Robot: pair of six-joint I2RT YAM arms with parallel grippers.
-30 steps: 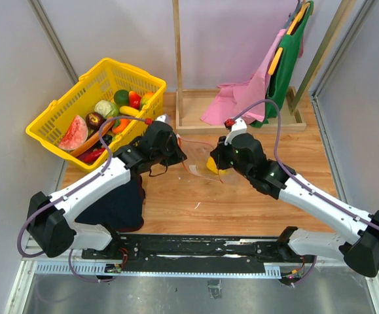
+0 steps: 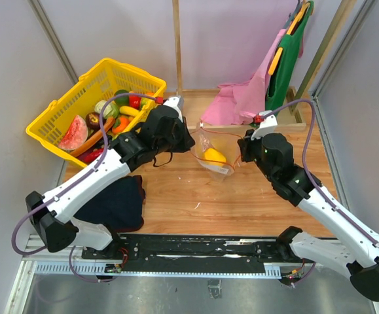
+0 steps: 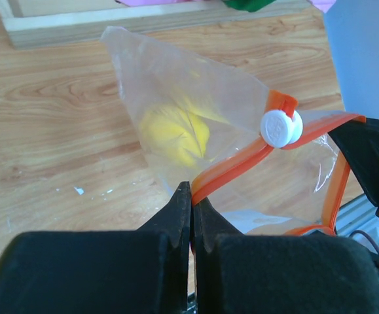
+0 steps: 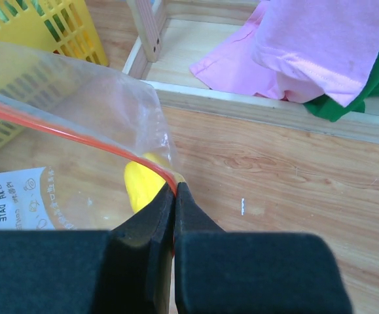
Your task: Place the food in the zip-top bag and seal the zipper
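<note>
A clear zip bag (image 3: 166, 72) with an orange zipper edge hangs between my two grippers, its mouth spread open. Inside it, low down, lies a yellow food item (image 2: 214, 156), seen through the plastic in the left wrist view too. My left gripper is shut on the orange edge, on the left side of the mouth. The opposite side of that edge is pinched by my right gripper, also shut. A white zipper slider (image 3: 281, 128) sits on the orange strip between the two grippers.
At the back left stands a yellow basket (image 2: 45, 108) full of toy produce. A wooden rack (image 2: 190, 104) with pink and green cloths is behind the bag. Dark folded cloth (image 2: 114, 206) lies front left; the table's front middle is clear.
The grippers have moved apart and the bag's mouth is wider. The yellow food stayed about where it was and now hangs near the middle.
</note>
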